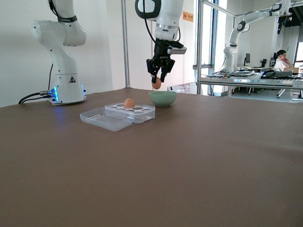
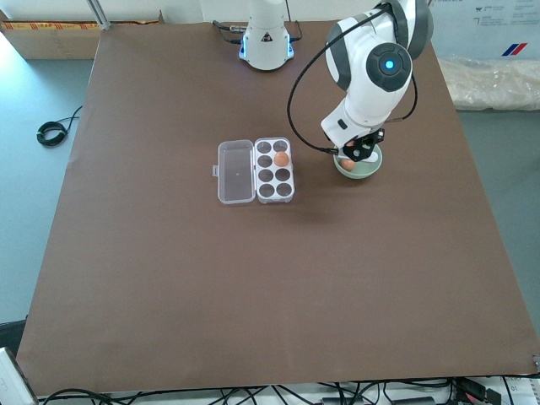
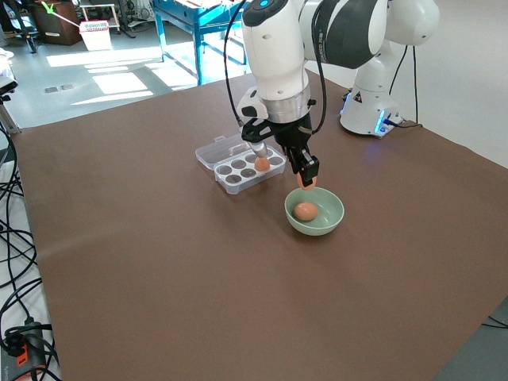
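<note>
My black gripper (image 1: pixel 156 75) hangs above the green bowl (image 3: pixel 313 223), shut on an egg (image 1: pixel 156 84); in the right view that held egg is mostly behind the fingers. A second egg (image 3: pixel 306 211) lies in the bowl. Beside the bowl stands a clear plastic egg tray (image 2: pixel 275 196) with its lid (image 2: pixel 236 173) open flat, holding one egg (image 1: pixel 129 103) among otherwise empty round holes.
The brown table (image 2: pixel 270 287) is clear across its front and middle. A white arm base (image 2: pixel 267 42) stands at the back. Cables run along one table edge, off the top.
</note>
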